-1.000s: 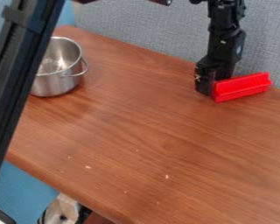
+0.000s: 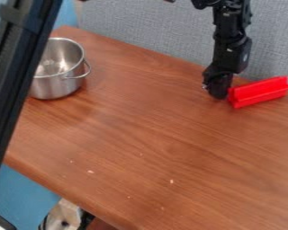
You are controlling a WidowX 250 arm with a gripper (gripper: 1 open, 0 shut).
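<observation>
My black gripper (image 2: 216, 88) reaches down at the back right of the wooden table, its tip low at the left end of a red elongated object (image 2: 259, 92). It appears shut; the fingertips are dark and small, and nothing shows clearly between them. A steel pot (image 2: 58, 76) with wire handles stands at the back left.
The wooden table (image 2: 147, 153) is clear across its middle and front, apart from a few small specks. A grey padded wall (image 2: 147, 27) runs along the back. A black frame bar crosses the left of the view.
Over the last second my gripper has dipped slightly, and the red object has shifted right. The pot has stayed still.
</observation>
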